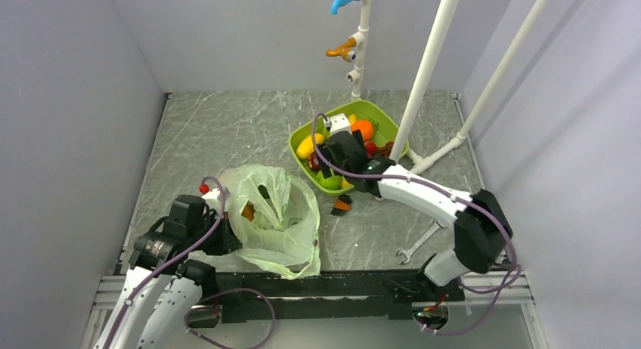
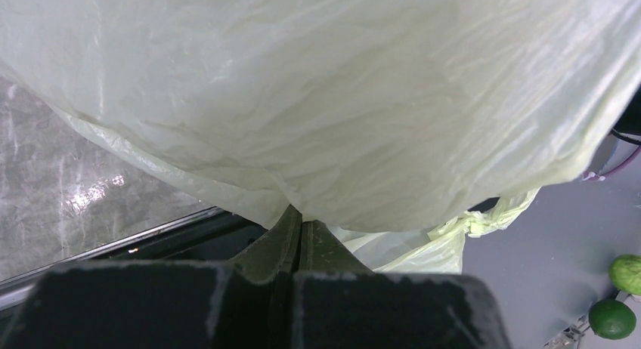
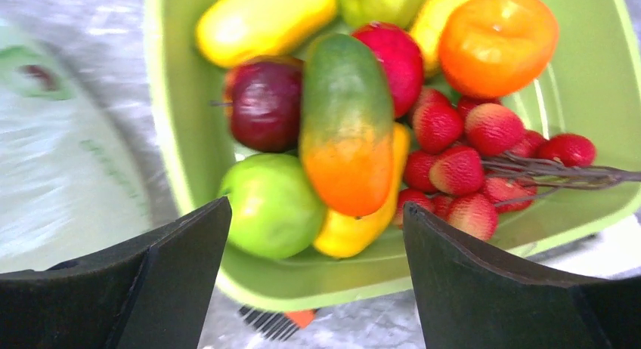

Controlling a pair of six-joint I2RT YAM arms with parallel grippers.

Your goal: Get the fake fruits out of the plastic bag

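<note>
A translucent pale-green plastic bag (image 1: 298,247) lies with its mouth spread at the front left of the table. An orange-brown item (image 1: 248,211) shows inside it; the folds hide the rest. My left gripper is shut, with the thin film of the bag at its fingertips. Over the green basin (image 1: 298,130) my right gripper hangs open. Below and between its fingers show a green-orange mango (image 3: 348,122) and a green apple (image 3: 274,205). Around these lie a dark red fruit (image 3: 264,103), strawberries (image 3: 457,170) and an orange fruit (image 3: 499,43), all in the basin.
White pipes (image 1: 427,69) rise beside the basin's right side. A black and orange object (image 1: 342,205) lies just in front of the basin, and a wrench (image 1: 418,243) lies at the front right. Bare table stretches across the back left.
</note>
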